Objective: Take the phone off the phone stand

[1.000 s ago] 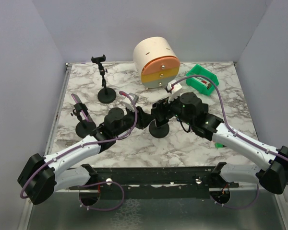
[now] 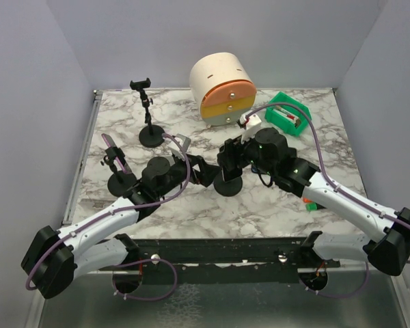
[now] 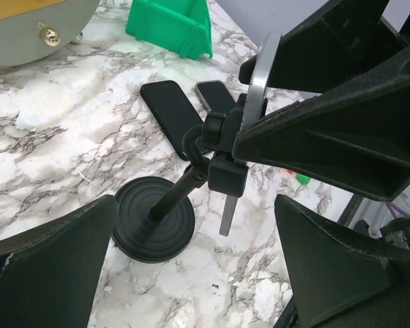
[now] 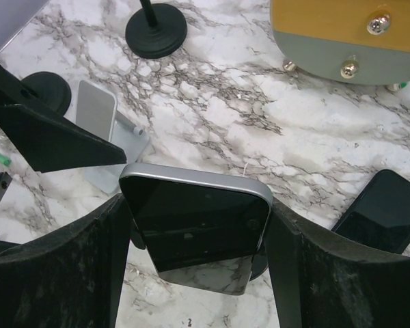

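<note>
The phone (image 4: pixel 195 219), a dark slab with a silver rim, is held in the clamp of the centre stand (image 3: pixel 154 219), between the fingers of my right gripper (image 2: pixel 234 154). In the right wrist view those fingers flank it; whether they grip it tightly I cannot tell. In the left wrist view the phone shows edge-on against the clamp. My left gripper (image 2: pixel 201 171) stands open just left of the stand, its fingers empty and apart from the phone.
Other stands (image 2: pixel 150 137) stand at the left and back left. A drawer cylinder (image 2: pixel 219 82), a green bin (image 2: pixel 287 113) and loose phones (image 3: pixel 171 116) lie toward the back and right. The front of the table is fairly clear.
My left gripper has moved slightly to the left and its fingers look wider apart. My right gripper, with the phone between its fingers, has shifted slightly to the right.
</note>
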